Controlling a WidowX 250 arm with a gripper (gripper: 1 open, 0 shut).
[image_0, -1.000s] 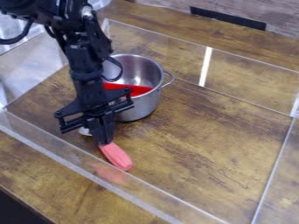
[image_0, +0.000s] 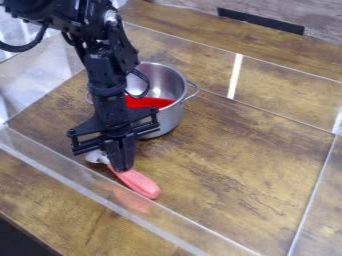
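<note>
My black gripper (image_0: 118, 160) points down just in front of a steel pot (image_0: 167, 87), its tips at the upper end of a pink-handled utensil (image_0: 138, 183). The utensil lies slanted on the wooden surface, its grey head partly hidden behind the fingertips. The fingers look close together; whether anything is between them is hard to tell. Something red (image_0: 150, 103) is inside the pot, which is partly hidden by the arm.
A clear plastic wall runs along the near side of the utensil, and another panel stands at the far left. The wooden surface (image_0: 247, 160) to the right is clear.
My gripper has shifted very slightly, and the pink handle has moved a little toward the lower right. The pot looks unmoved.
</note>
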